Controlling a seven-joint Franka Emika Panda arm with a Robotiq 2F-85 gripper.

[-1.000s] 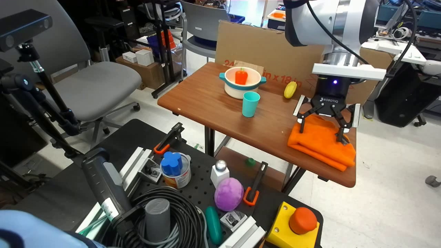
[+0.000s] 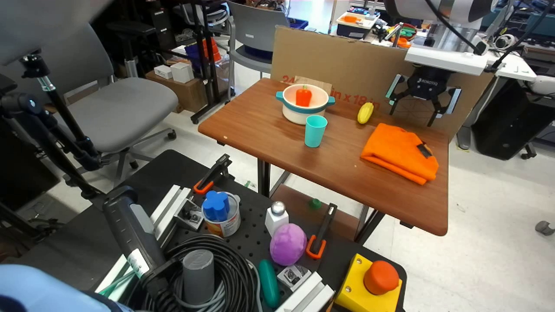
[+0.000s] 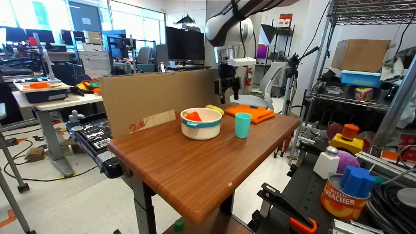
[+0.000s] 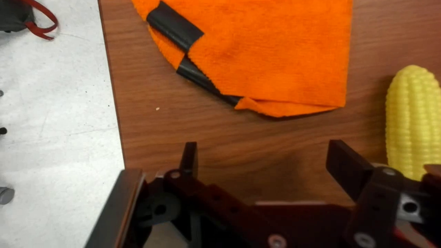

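My gripper (image 2: 416,115) hangs open above the back right of the wooden table, clear of everything. In the wrist view its fingers (image 4: 189,159) stand wide apart with bare wood between and beyond them. The orange cloth (image 2: 400,152) lies folded on the table's right part, a dark patch near one edge; it is apart from the gripper. A yellow corn (image 4: 414,120) rests close to the right finger in the wrist view. The white pot (image 3: 201,130) with teal handles holds a red pepper (image 2: 304,96). Just in front of it, a turquoise cup (image 2: 315,131) stands upright.
A cardboard sheet (image 2: 364,67) walls off the table's back edge, close to the gripper. The left part of the table (image 3: 175,163) is bare. Across a gap in front stands a black cart (image 2: 244,197) crowded with tools, a can and a yellow button box (image 2: 364,288).
My gripper has risen from over the orange cloth and moved back towards the cardboard. The cloth has shifted slightly left and lies free. A blurred grey shape has come in front of the camera at the upper left.
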